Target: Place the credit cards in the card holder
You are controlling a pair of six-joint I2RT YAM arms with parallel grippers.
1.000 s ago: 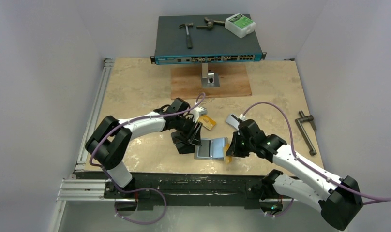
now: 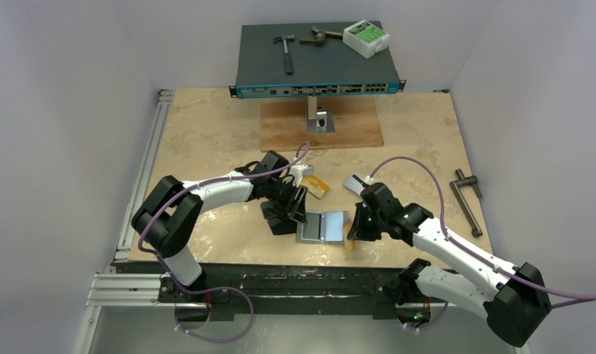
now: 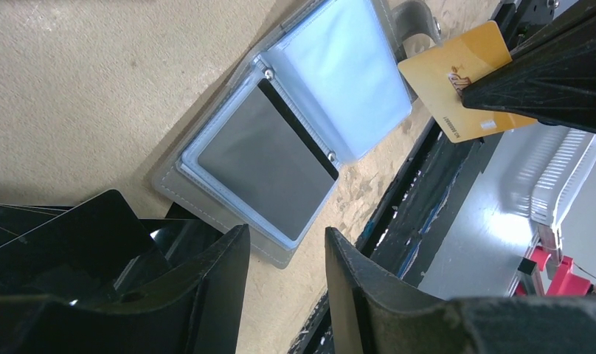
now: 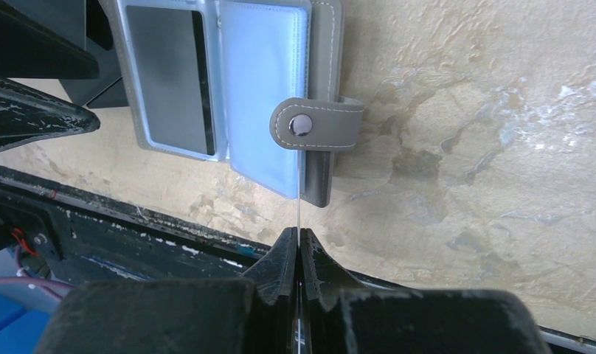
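Observation:
The open grey card holder point(image 3: 229, 173) has clear blue sleeves, with a dark card in the left one. My right gripper is shut on a yellow card, seen edge-on in the right wrist view, held just outside the holder's strap side. My left gripper stands part open above the holder's other side, with nothing visible between its fingers. Another yellow card point(image 2: 316, 186) lies on the table behind the holder, and a pale card point(image 2: 354, 184) lies to its right.
A dark object point(image 3: 66, 251) lies beside the holder's left side. A wooden board point(image 2: 358, 125) and raised switch point(image 2: 258, 66) stand at the back. A dark metal object lies at the right edge. The table's front edge is close below the holder.
Both arms have shifted very slightly since a second ago; the yellow card stays in my right gripper beside the holder.

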